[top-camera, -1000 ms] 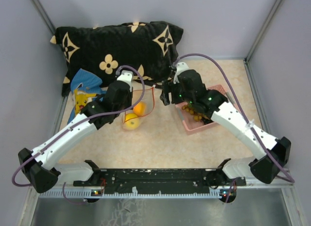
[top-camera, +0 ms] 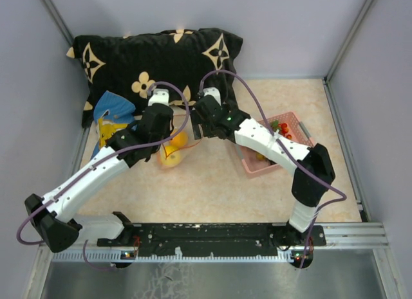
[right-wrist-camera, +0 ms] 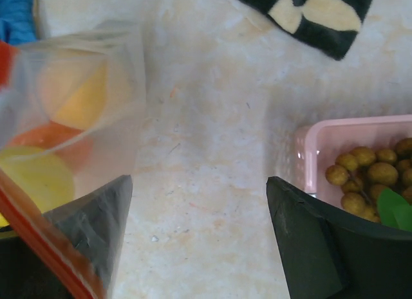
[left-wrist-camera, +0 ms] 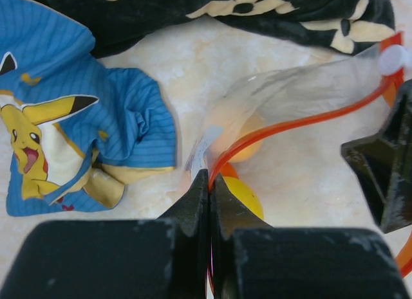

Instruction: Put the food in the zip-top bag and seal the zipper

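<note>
The clear zip bag point(left-wrist-camera: 290, 93) stands with fruit inside, a yellow one point(left-wrist-camera: 241, 199) and orange ones, its red zipper rim arching across the left wrist view. My left gripper is shut on that rim at the bag's left side. My right gripper is open at the bag's right side; in the right wrist view the rim crosses its left finger, and bare table shows between the fingertips. In the top view both grippers are close together over the bag, partly hiding it.
A pink basket point(right-wrist-camera: 312, 151) of small potatoes and other food sits at the right. A blue Pikachu cloth point(left-wrist-camera: 77, 132) lies left, a black patterned cushion point(top-camera: 154, 61) along the back. The table front is clear.
My right gripper has moved left from beside the basket to the bag's right edge. The left arm has shifted little.
</note>
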